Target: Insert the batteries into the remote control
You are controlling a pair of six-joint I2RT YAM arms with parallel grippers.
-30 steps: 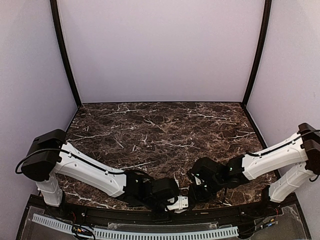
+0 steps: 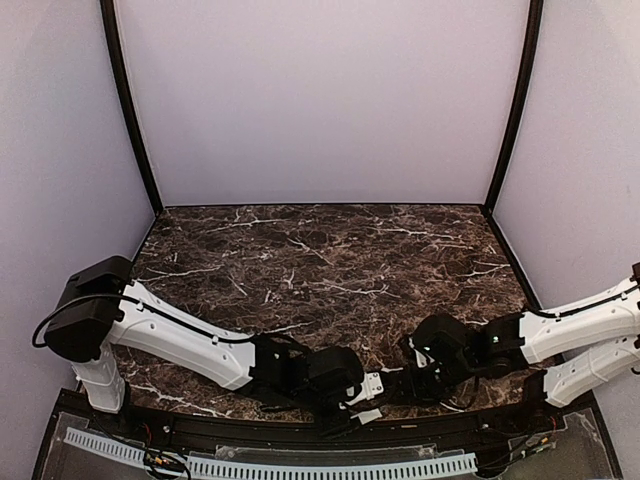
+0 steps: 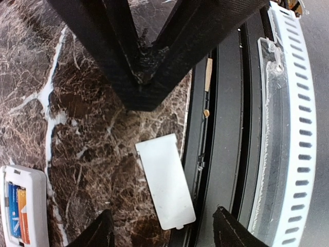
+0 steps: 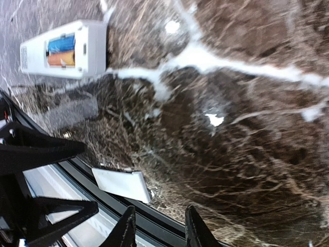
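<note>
The white remote lies on the dark marble table, its compartment holding a blue battery and an orange battery; it also shows at the lower left of the left wrist view [image 3: 33, 206]. A white battery cover [image 3: 165, 180] lies apart near the front edge. My left gripper is open above the cover, nothing held. My right gripper has its fingertips parted over bare table, nothing between them. The dark fingers of the other arm intrude into each wrist view.
The front edge has dark rails [image 3: 226, 144] and a white slotted strip [image 3: 295, 128]. The two arms sit close together at the front centre. The back of the table [image 2: 320, 250] is clear.
In the top view the right arm has moved to the right, away from the left one. The left gripper has shifted slightly, with more of the white pieces showing beside it.
</note>
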